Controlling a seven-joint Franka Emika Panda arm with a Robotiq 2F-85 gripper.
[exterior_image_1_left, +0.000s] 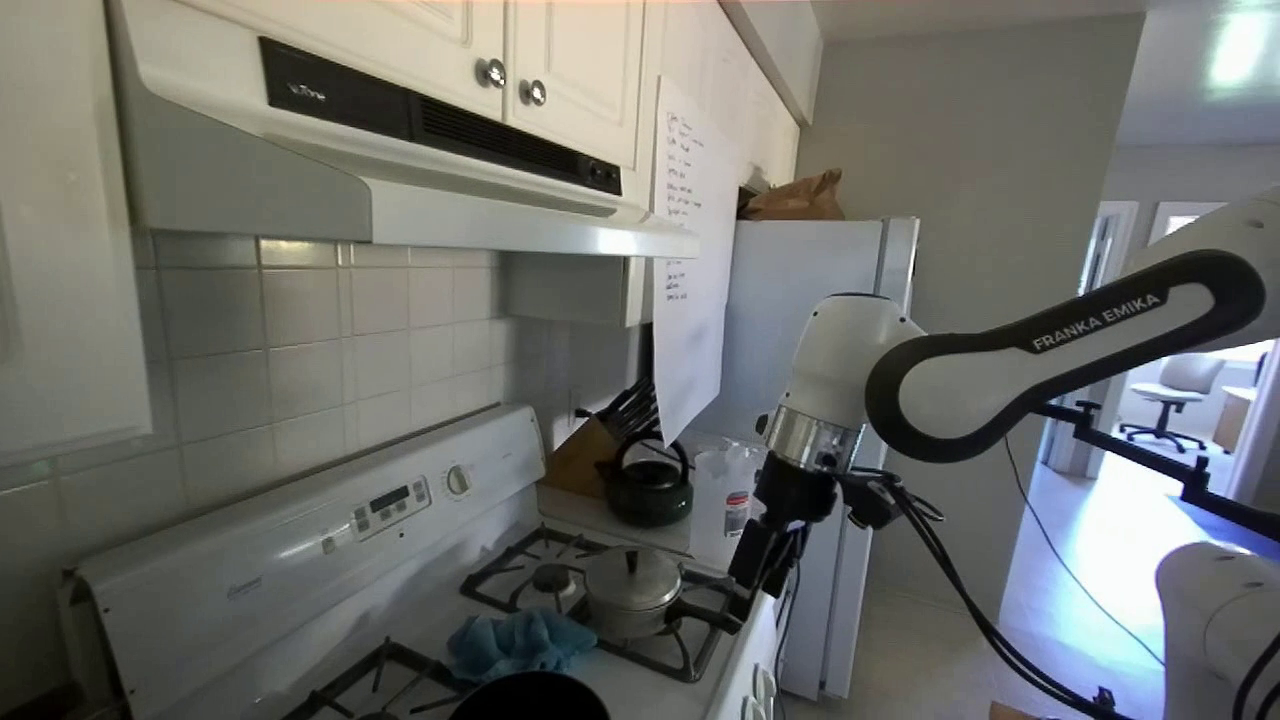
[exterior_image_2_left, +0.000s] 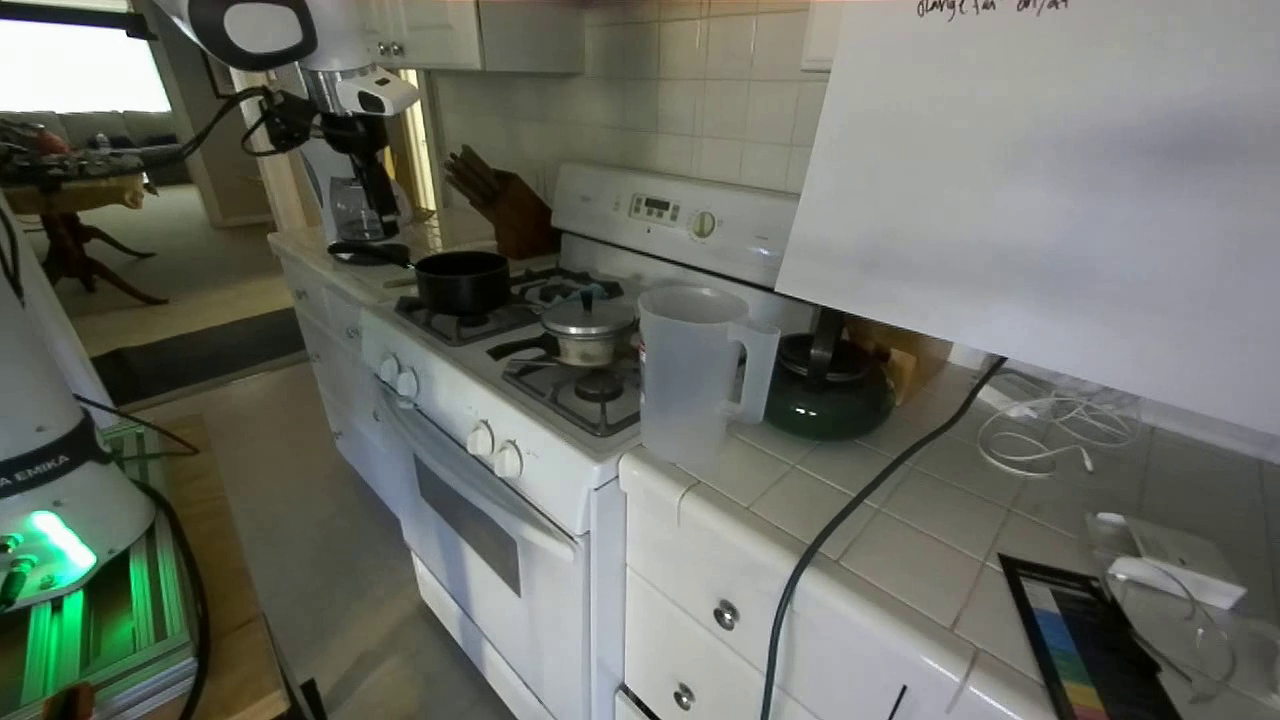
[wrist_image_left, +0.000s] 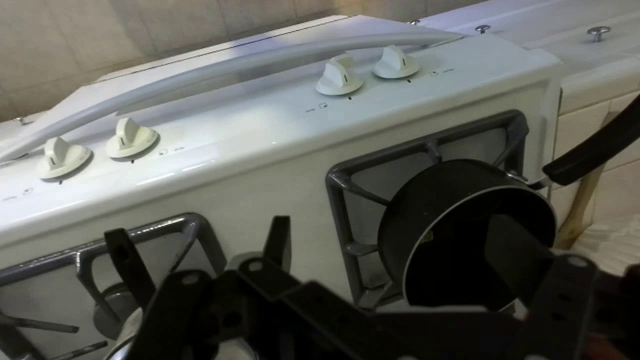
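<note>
My gripper (exterior_image_1_left: 758, 582) points down over the front of the stove, its fingers apart with nothing seen between them. In exterior view 1 it overlaps the handle end of the lidded grey pot (exterior_image_1_left: 633, 590); whether they touch cannot be told. The wrist view shows dark fingers (wrist_image_left: 277, 241) spread above the stovetop. A black open pan (wrist_image_left: 396, 222) sits on a burner grate there, its handle reaching past the stove's side; one finger covers part of its inside. In exterior view 2, the same pan (exterior_image_2_left: 463, 283) stands beyond the lidded pot (exterior_image_2_left: 588, 326).
A blue cloth (exterior_image_1_left: 522, 642) lies beside the pot. A dark kettle (exterior_image_1_left: 649, 490) and a clear pitcher (exterior_image_2_left: 690, 360) stand on the counter. The stove's knobs (wrist_image_left: 339, 78) and oven handle (wrist_image_left: 252, 63) jut from its front. Overhead juts the range hood (exterior_image_1_left: 516, 222).
</note>
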